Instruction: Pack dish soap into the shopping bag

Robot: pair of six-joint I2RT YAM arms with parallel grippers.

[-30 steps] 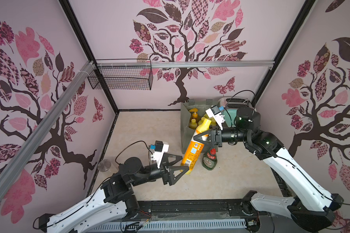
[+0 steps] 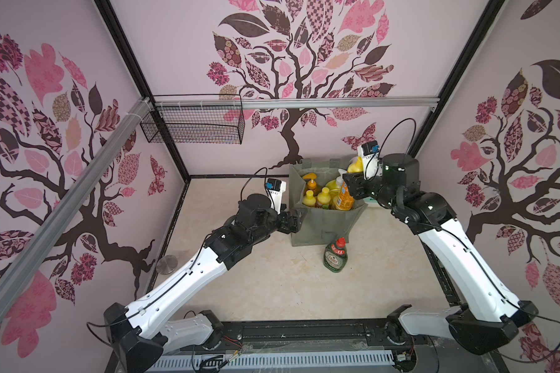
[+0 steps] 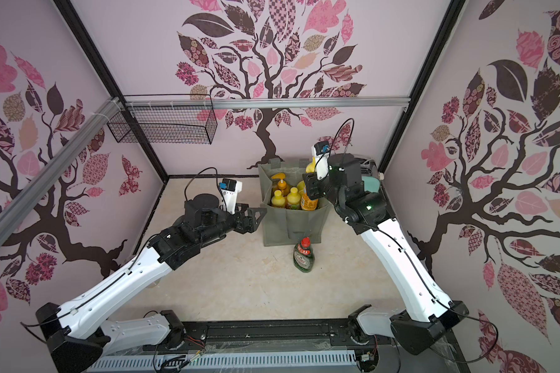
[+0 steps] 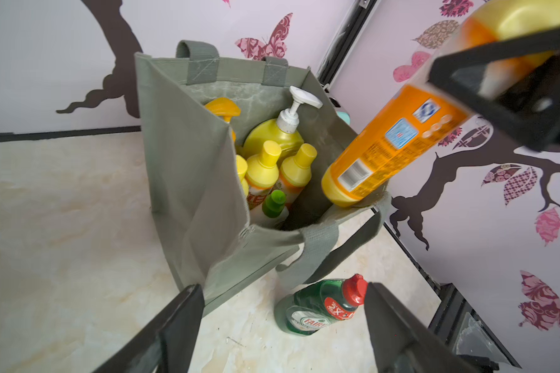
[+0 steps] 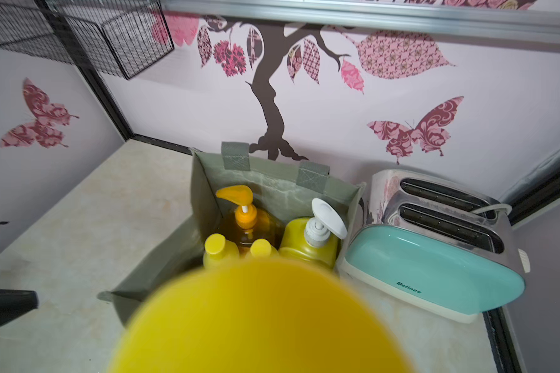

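The grey shopping bag [image 2: 320, 227] stands at the back, holding several yellow bottles and pump bottles [image 5: 308, 242]. My right gripper [image 2: 357, 183] is shut on an orange bottle with a yellow top [image 4: 392, 146], held over the bag's front right, its lower end at the opening. My left gripper stands open in front of the bag, nothing between its fingers. A green Fairy dish soap bottle [image 4: 317, 307] with a red cap stands upright on the table before the bag.
A mint toaster [image 5: 435, 267] stands right of the bag. A wire basket [image 2: 193, 121] hangs on the back left. The table [image 2: 230, 286] is clear at left and front.
My right gripper has moved the orange bottle back and to the right, over the bag. My left gripper has moved up and back, away from that bottle.
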